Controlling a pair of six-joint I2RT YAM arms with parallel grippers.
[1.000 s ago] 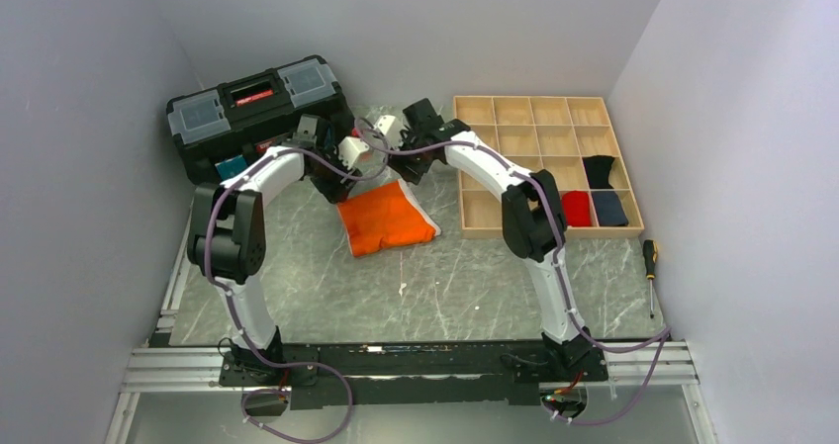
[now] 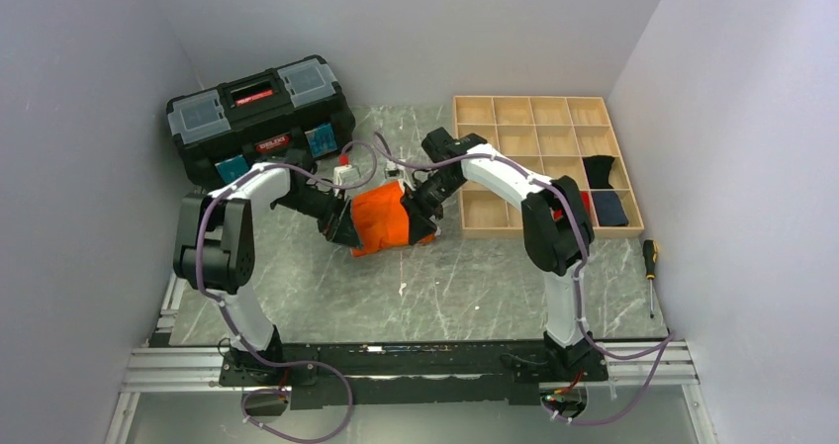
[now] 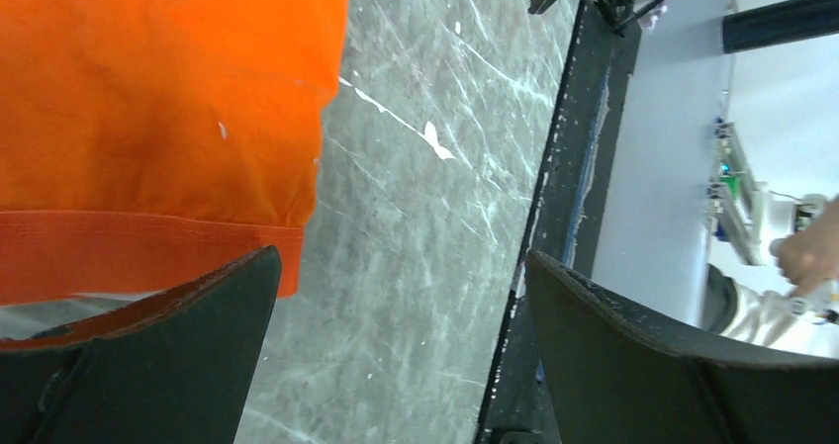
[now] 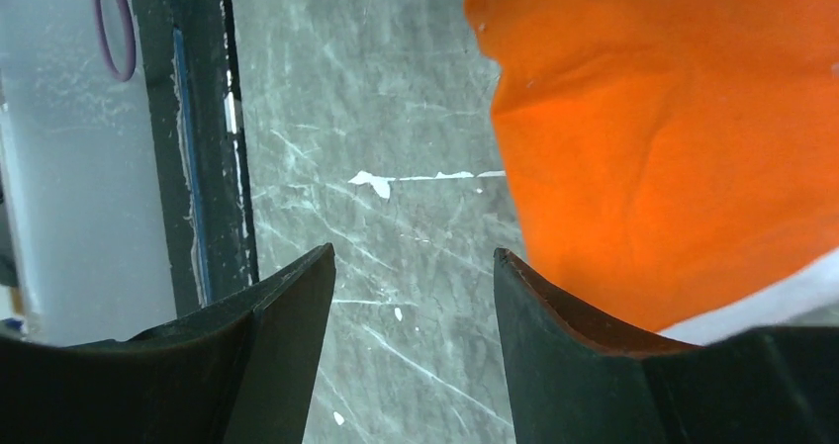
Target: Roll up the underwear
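Observation:
The orange underwear lies folded into a flat piece at the middle of the table. At its left edge, low over the cloth, is my left gripper; the left wrist view shows its fingers wide apart, with bare table between them and a waistband edge of the underwear beside one finger. My right gripper stands over the right edge. Its fingers are open too, nothing between them, and the underwear spreads to one side with a pale strip along its rim.
A wooden divided box stands at the right, holding a black cloth and a dark blue one. A black toolbox is at the back left, a screwdriver at the right edge. Table in front of the underwear is clear.
Both grippers have come forward from the underwear's back edge, the left along its left side and the right along its right side. The cloth has stayed in place.

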